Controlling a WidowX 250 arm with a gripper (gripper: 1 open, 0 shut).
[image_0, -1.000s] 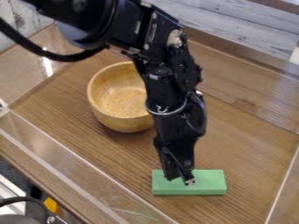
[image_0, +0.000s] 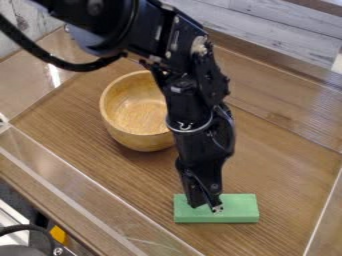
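Note:
A flat green block (image_0: 238, 208) lies on the wooden table near the front. My black gripper (image_0: 206, 202) points down onto its top, left of the block's middle, with the fingertips at or very close to its upper surface. The fingers look drawn together, and I see nothing held between them. Behind my gripper, to the left, a round tan wooden bowl (image_0: 126, 108) stands on the table, partly covered by the arm.
Clear side panels (image_0: 80, 190) edge the table at the front left and the right. A pale plank wall (image_0: 281, 35) runs along the back. The tabletop right of the arm is bare.

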